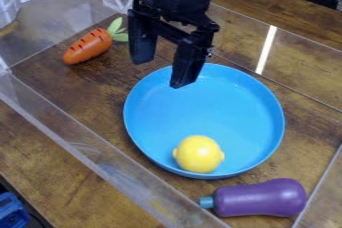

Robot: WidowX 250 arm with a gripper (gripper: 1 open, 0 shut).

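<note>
My black gripper [163, 60] hangs open over the upper rim of a blue plate [201, 112], nothing between its fingers. A round yellow object [199, 153] sits on the lower part of the plate. An orange toy carrot [88, 46] with a green top lies on the wood at upper left, left of the gripper. A purple toy eggplant [259, 198] lies at lower right, outside the plate.
The wooden surface [67, 122] is bare left of the plate and at upper right. Clear plastic walls run along the left and right edges, with a blue object [11, 215] beyond at the bottom left corner.
</note>
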